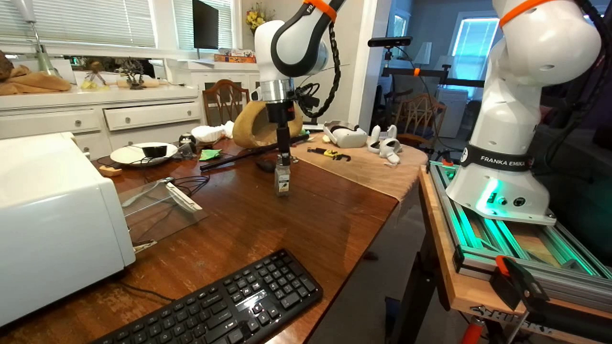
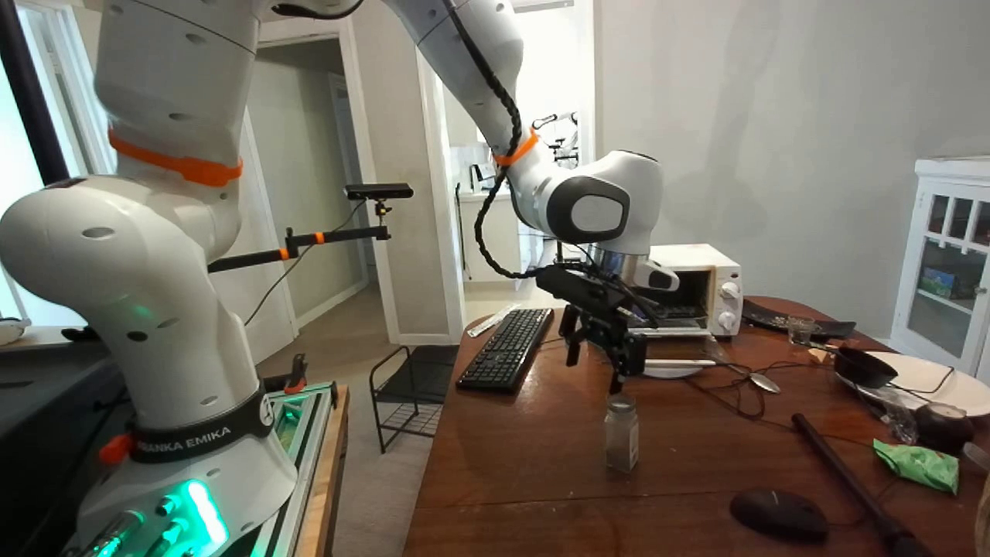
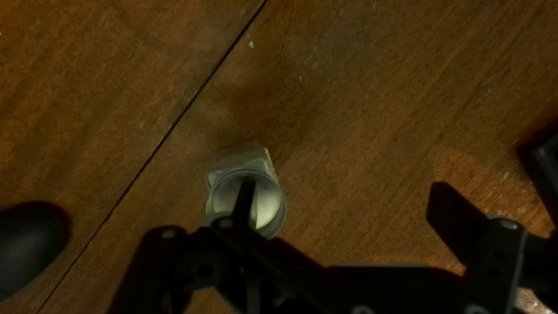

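Note:
A small clear glass jar (image 2: 622, 435) with a label on its side stands upright on the wooden table; its round mouth looks uncovered. My gripper (image 2: 595, 367) points down with its fingers wide apart and nothing held. One finger (image 3: 244, 201) overlaps the mouth of the jar (image 3: 274, 201) in the wrist view, and its tip is right at the rim. Whether that tip is inside the mouth or just above it, I cannot tell. The other finger (image 3: 452, 220) hangs over bare table, off to the keyboard side.
Near the jar lies a black mouse (image 2: 780, 514). A black keyboard (image 1: 229, 304) and a white toaster oven (image 1: 57, 229) occupy the near side in exterior view 1. A plate (image 1: 127, 154), a green packet (image 1: 210, 155) and cables lie farther back. Bare wood surrounds the jar.

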